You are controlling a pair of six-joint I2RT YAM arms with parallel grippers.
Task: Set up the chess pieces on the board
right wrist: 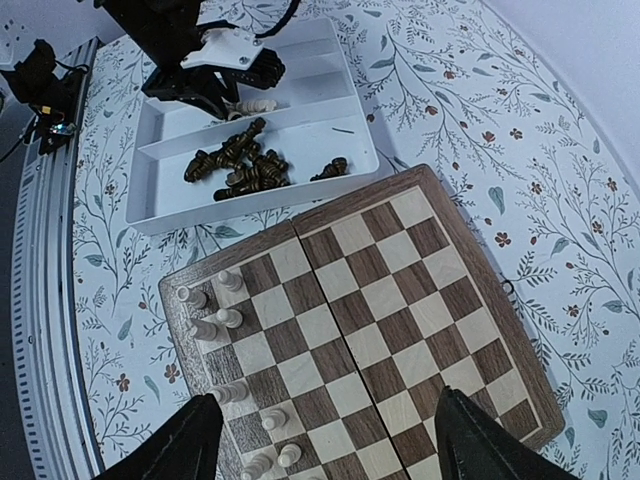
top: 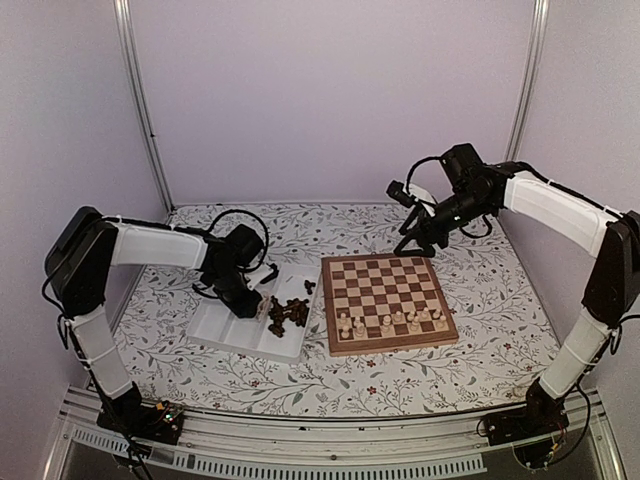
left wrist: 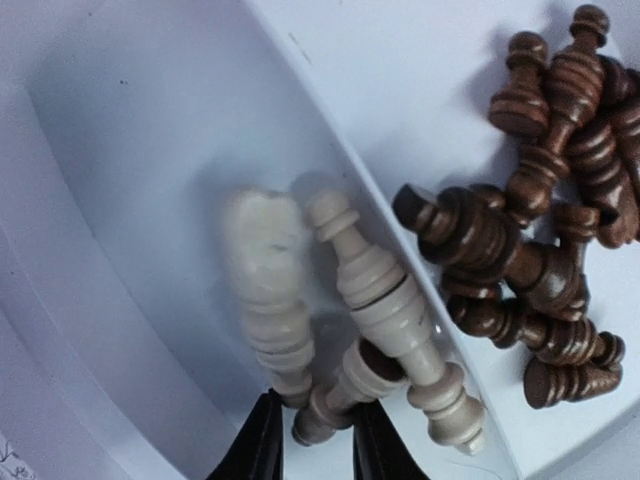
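Note:
Two larger pale pieces (left wrist: 385, 305) (left wrist: 265, 250) and a short pale piece (left wrist: 362, 378) lie in one compartment of the white tray (top: 208, 325). My left gripper is low over them, its fingers part open around the near end of the short piece; contact cannot be made out. Across the divider, dark pieces (left wrist: 535, 270) lie heaped. Several pale pieces (right wrist: 230, 392) stand along one side of the checkered board (right wrist: 365, 300). Above the far side of that board, my right gripper hangs open and empty.
One dark piece (right wrist: 331, 168) lies apart from the heap, near the tray's board-side wall. Most squares of the board are bare. Patterned tabletop (top: 500, 340) lies clear to the right of the board.

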